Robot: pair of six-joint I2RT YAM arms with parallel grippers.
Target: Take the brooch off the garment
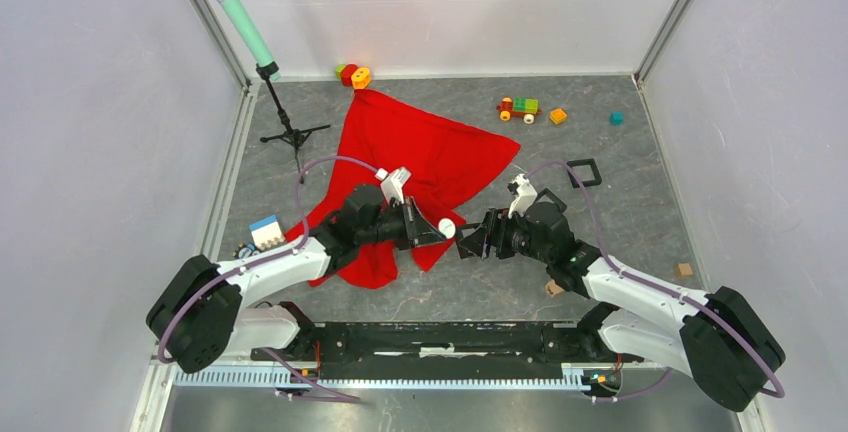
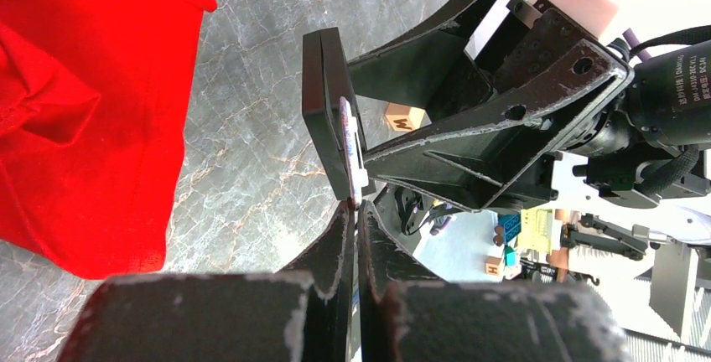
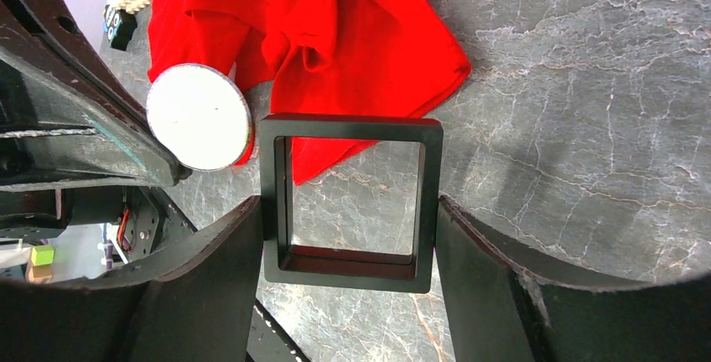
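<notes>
A flat white disc, the brooch, is pinched at its edge by my left gripper; edge-on it shows as a thin strip in the left wrist view. It is clear of the red garment [image 1: 425,147], which lies spread and crumpled on the grey floor. My right gripper is shut on a black square frame [image 3: 352,280], one finger against each side. In the top view the brooch is right beside this frame; whether they touch, I cannot tell.
A second black frame [image 1: 583,173] lies on the floor to the right. Toy bricks, among them a small brick train [image 1: 519,109], stand along the back. A tripod [image 1: 290,132] is at back left, and a wooden block [image 1: 554,289] near the right arm. The floor at right is mostly free.
</notes>
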